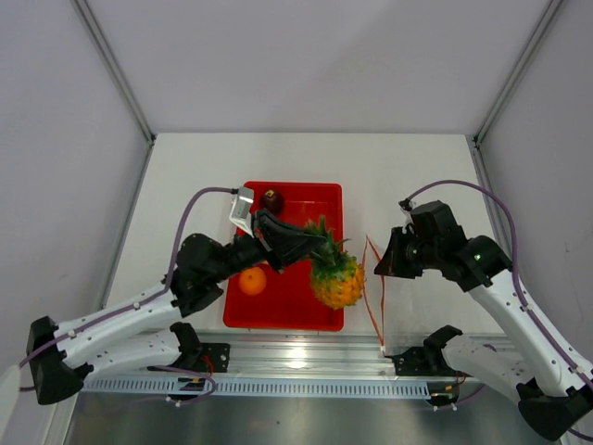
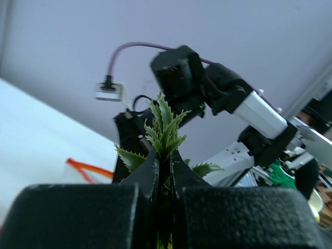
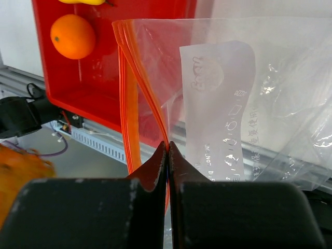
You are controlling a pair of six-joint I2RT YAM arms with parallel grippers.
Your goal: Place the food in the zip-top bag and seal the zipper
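A toy pineapple [image 1: 335,280] hangs by its green leaves from my left gripper [image 1: 324,241], which is shut on them. In the left wrist view the leaves [image 2: 165,127] stick up between the fingers. The pineapple is just left of the clear zip bag's orange-edged mouth [image 1: 374,292]. That bag [image 3: 218,104] stands with its mouth parted, facing the red tray. My right gripper is shut on the orange zip edge. At the left border of the right wrist view, a blurred orange part of the pineapple [image 3: 21,176] shows.
The red tray [image 1: 320,320] lies under the left arm. In it are an orange [image 1: 252,281], a dark round fruit [image 1: 271,201] and a yellow fruit [image 3: 91,1]. White table is clear behind the bag.
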